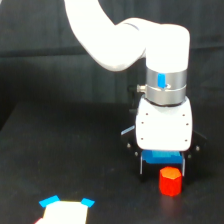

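My gripper (163,172) hangs from the white arm at the right of the camera view, pointing down. Its thin fingers stand wide apart, so it looks open. A red six-sided block (171,181) sits on the dark table just below the gripper, nearer its right finger. Bare gaps show on both sides of the block, with no finger seen touching it. How far the block lies in front of or behind the fingers is hard to tell. A blue piece (162,157) shows under the white gripper body.
At the bottom left lies a pale box or board (65,213) with blue tape at its corners, partly cut off by the frame. Dark, bare table (75,150) stretches between it and the gripper. A black curtain hangs behind.
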